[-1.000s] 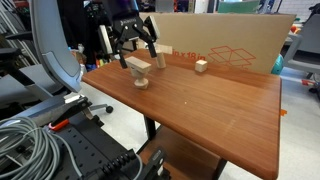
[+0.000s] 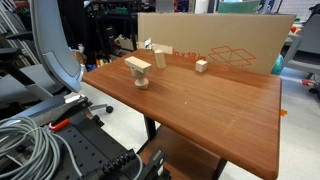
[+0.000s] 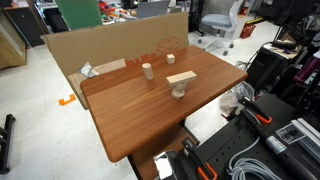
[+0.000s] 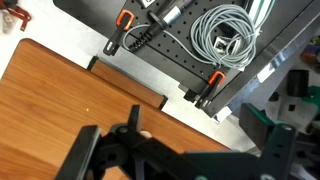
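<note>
A flat pale wooden block [image 2: 138, 64] rests on top of a small rounded support [image 2: 141, 81] near the table's front edge. Behind it an upright pale cylinder [image 3: 148, 71] stands on the wood. A small pale cube [image 2: 201, 66] sits farther back. My gripper shows at the bottom of the wrist view, its dark fingers spread wide and nothing seen between them. It is open, high above the table's front edge, apart from the blocks. In exterior view 1 no part of the arm [image 2: 56, 42] appears; the fingers are out of frame there too.
The brown table [image 2: 225, 108] is bare across its right half. A cardboard panel [image 3: 120, 45] stands along its back edge. Coiled grey cable [image 4: 222, 38] and orange-handled clamps [image 4: 211, 88] lie on the dark robot base, across a gap from the table.
The gripper has risen from just above the stacked block, up and left, out of exterior view 1. The block, support, cylinder and cube look unmoved.
</note>
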